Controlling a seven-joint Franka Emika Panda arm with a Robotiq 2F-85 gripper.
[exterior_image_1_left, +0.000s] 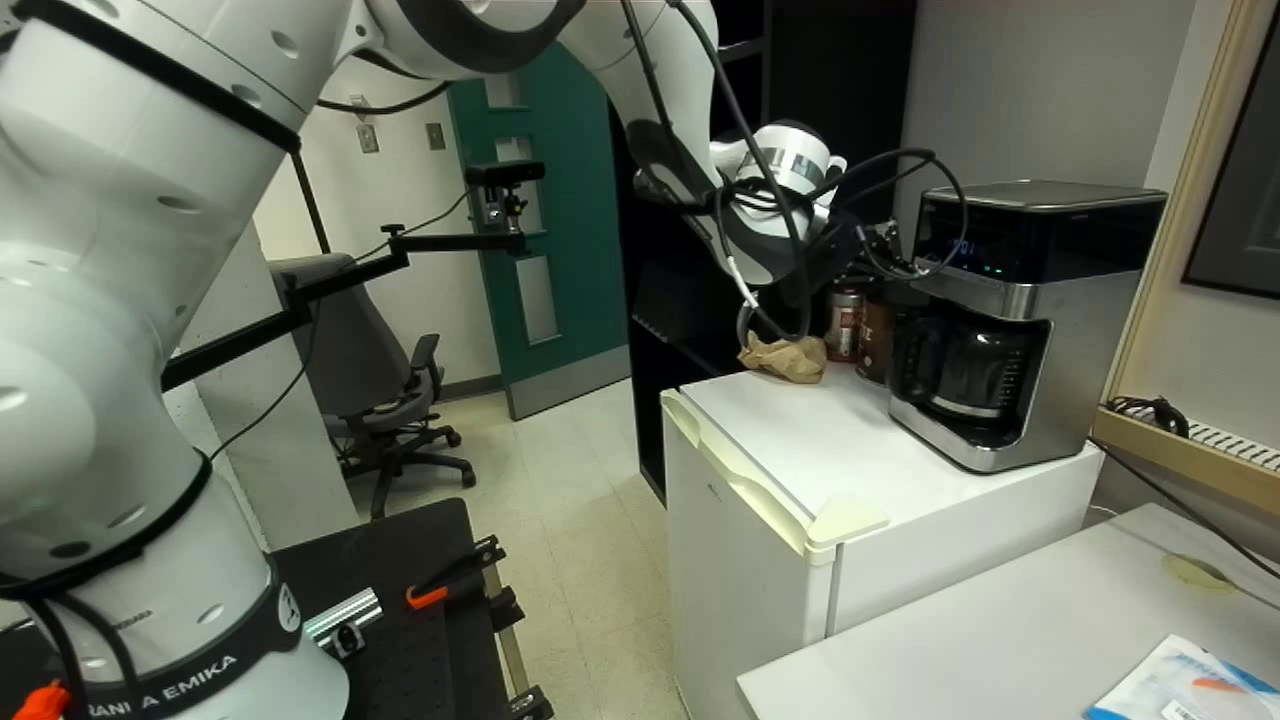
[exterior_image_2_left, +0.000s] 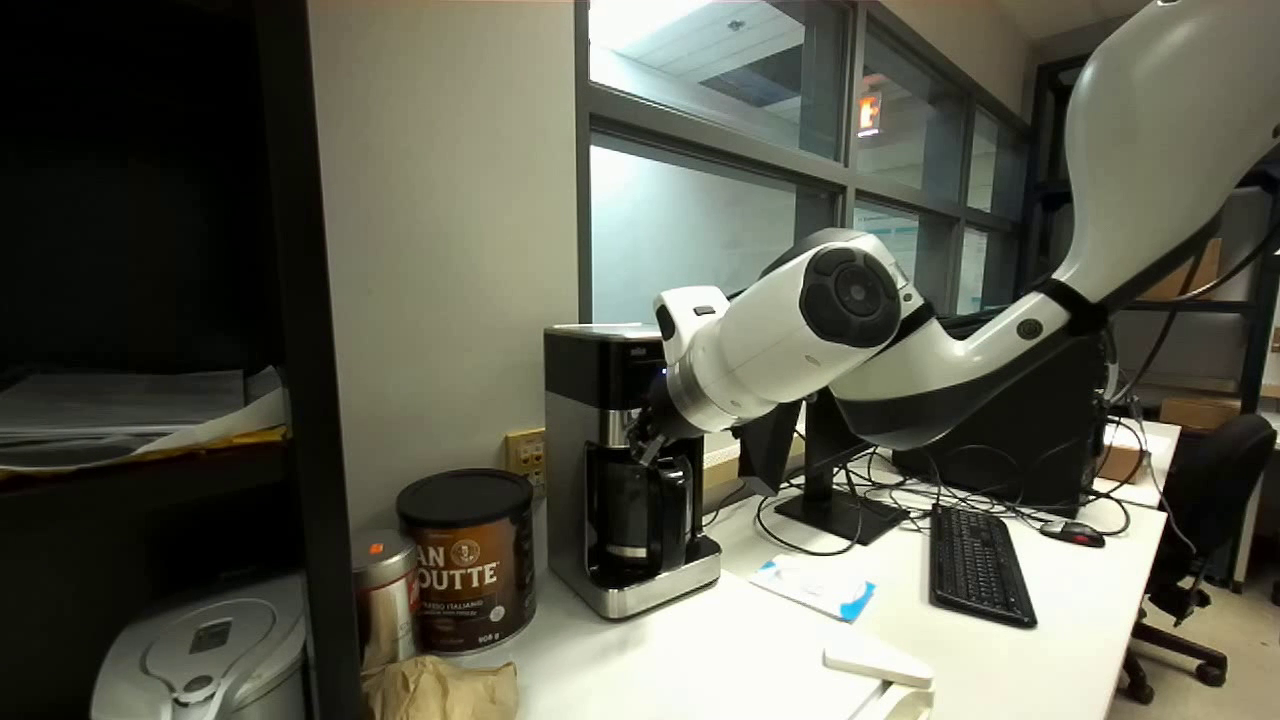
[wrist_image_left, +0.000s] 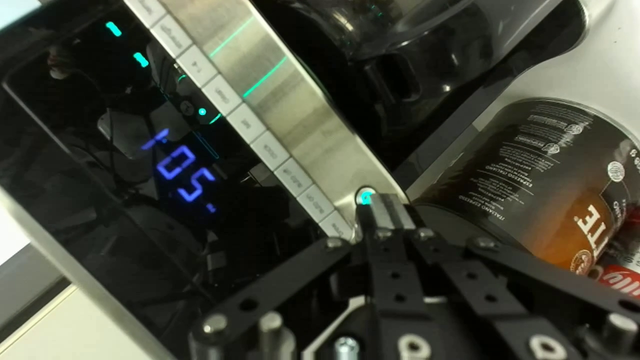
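The coffee maker (exterior_image_1_left: 1080, 336), steel and black, stands on top of the white mini fridge, its glass carafe (exterior_image_2_left: 626, 510) in place. Blue digits glow on its black front panel (wrist_image_left: 180, 174) in the wrist view, with a row of small labelled buttons (wrist_image_left: 270, 150) along the steel strip. At the end of that strip is a round, lit button (wrist_image_left: 364, 196). My gripper is shut, and nothing shows between its fingers. Its tips overlap the round button's edge in the wrist view; whether they touch it, I cannot tell.
Beside the coffee maker stand a brown coffee can (exterior_image_2_left: 468, 564) and a smaller metal tin (exterior_image_2_left: 386, 600), with a crumpled paper bag (exterior_image_1_left: 786, 356) in front. The fridge top (exterior_image_1_left: 828, 444) is clear toward its front. A dark shelf (exterior_image_2_left: 282, 360) rises close by.
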